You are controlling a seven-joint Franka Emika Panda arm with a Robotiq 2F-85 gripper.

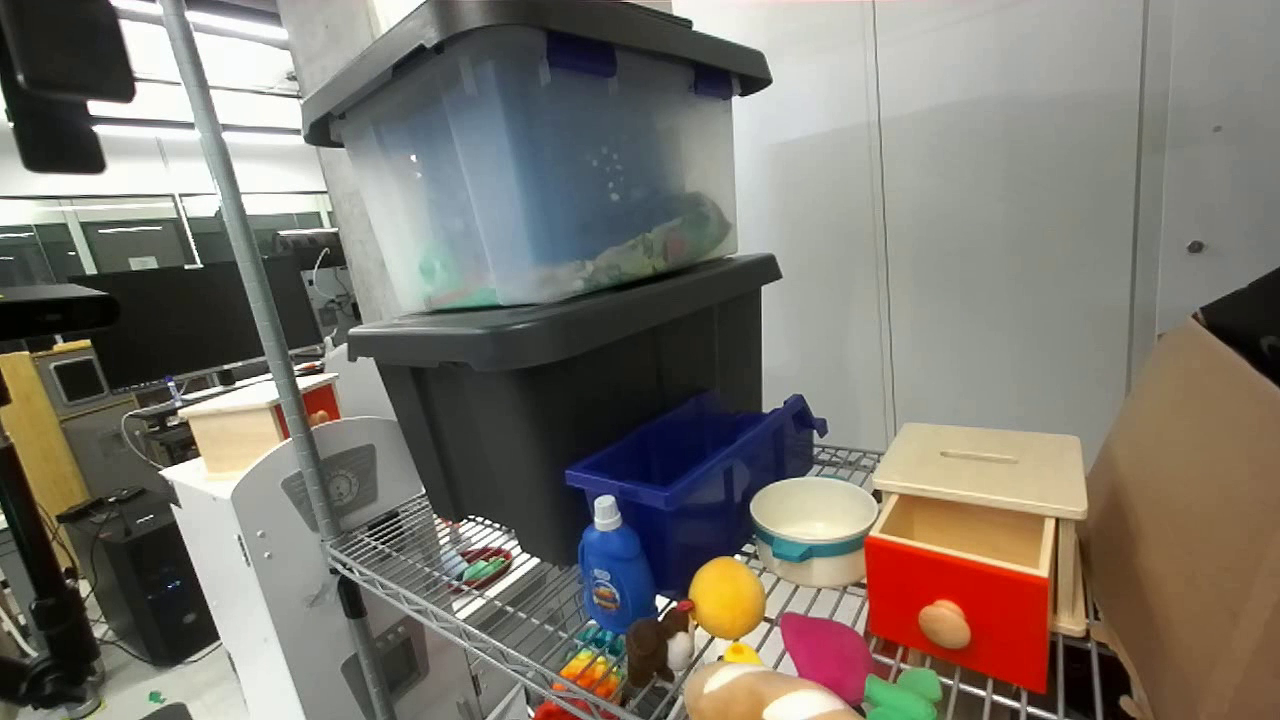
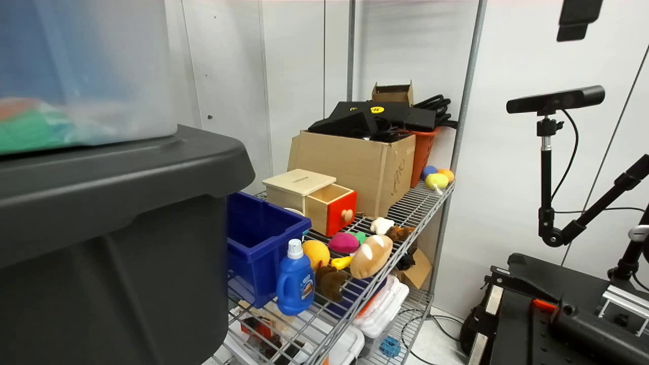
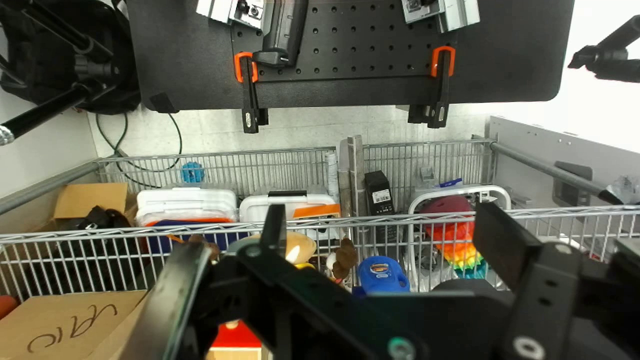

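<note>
In the wrist view my gripper stands open, its dark fingers wide apart with nothing held between them. Both exterior views show a bit of it. On the wire shelf a wooden box point(image 1: 984, 456) has its red-fronted drawer point(image 1: 960, 606) pulled out, and the part of the drawer inside that shows is bare. A cream pot point(image 1: 816, 564) with a teal band sits left of the box. Beside the pot is a blue bin point(image 2: 252, 240). The blue detergent bottle point(image 2: 296, 280) is upright in front of that bin.
Toys crowd the shelf front: an orange ball point(image 1: 727, 598), a magenta toy point(image 1: 828, 654), a bread loaf point(image 2: 372, 255) and a brown plush point(image 2: 330, 283). Stacked storage bins point(image 1: 564, 396) and a cardboard box point(image 2: 350, 164) flank them. The shelf's wire edge point(image 3: 162, 231) crosses the wrist view.
</note>
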